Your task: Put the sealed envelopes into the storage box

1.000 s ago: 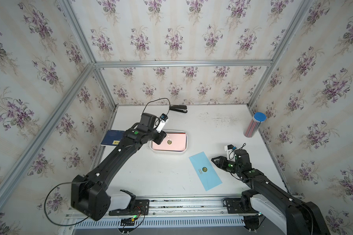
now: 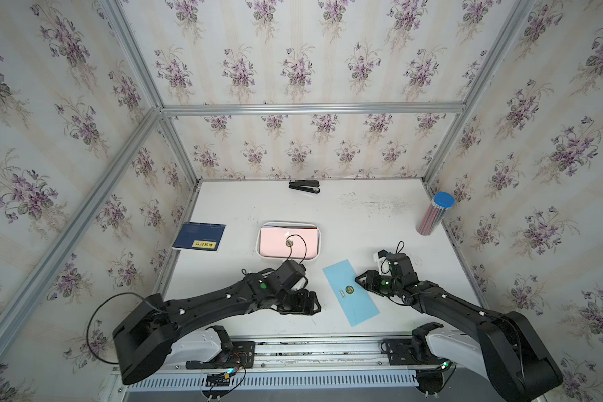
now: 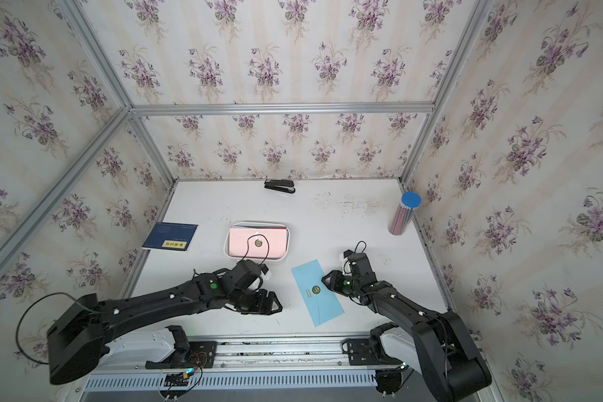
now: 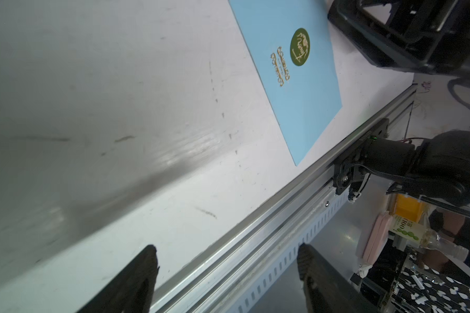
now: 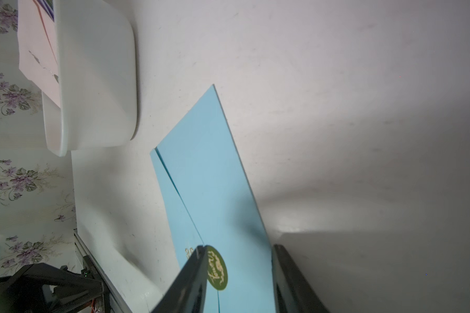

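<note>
A light blue envelope point(image 2: 352, 294) with a round gold seal lies flat on the table, right of centre near the front. Inside the white storage box point(image 5: 96, 78) rests a pink envelope point(image 2: 288, 241) with its seal facing up; other envelope edges show behind it. My right gripper is open just above the blue envelope's right edge, with fingers point(image 5: 190, 281) spread and nothing held. To the left of the blue envelope, my left gripper hovers over bare table, its fingers point(image 4: 135, 281) apart and empty.
A dark blue booklet point(image 2: 199, 236) lies at the left. A black stapler point(image 2: 305, 186) sits at the back, and a blue-capped tube point(image 2: 435, 214) stands at the right. The table's back right area is clear except for the blue-capped tube.
My left gripper has come from over the box, down and forward, to the bare table left of the blue envelope. The right gripper has shifted slightly left, toward that envelope.
</note>
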